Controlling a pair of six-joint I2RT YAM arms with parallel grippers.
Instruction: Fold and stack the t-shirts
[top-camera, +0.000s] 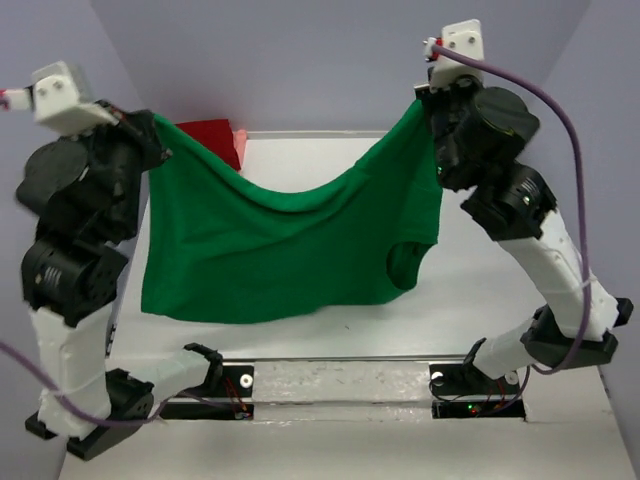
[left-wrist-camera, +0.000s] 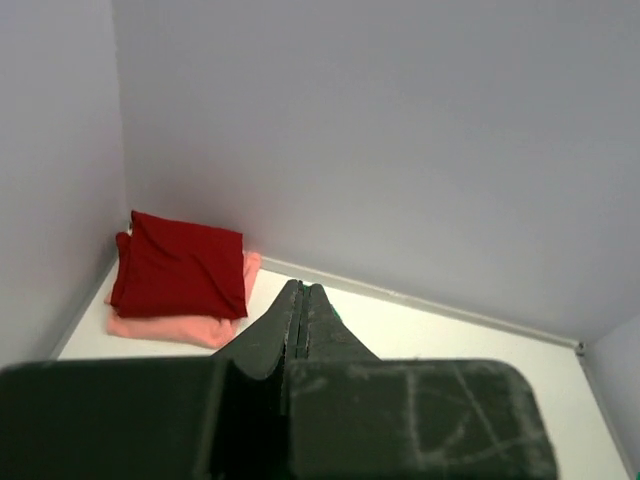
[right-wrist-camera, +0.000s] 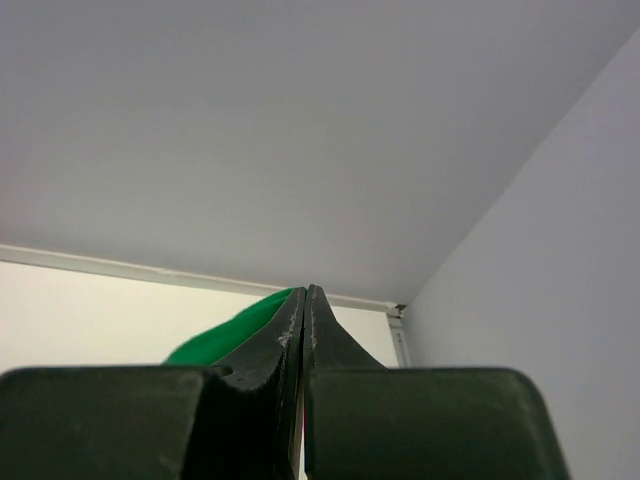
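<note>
A green t-shirt hangs spread between my two arms in the top view, its upper edge sagging in the middle and its lower part over the white table. At its upper left corner my left gripper is shut on the cloth; just a sliver of green shows by its tips in the left wrist view. The right gripper is shut on the opposite upper corner, with green fabric trailing off to the left. A folded red shirt lies on folded pink cloth at the table's back left.
Grey walls close in the table at the back and sides. White tabletop is bare to the right of the green shirt, and a strip in front of it is clear too.
</note>
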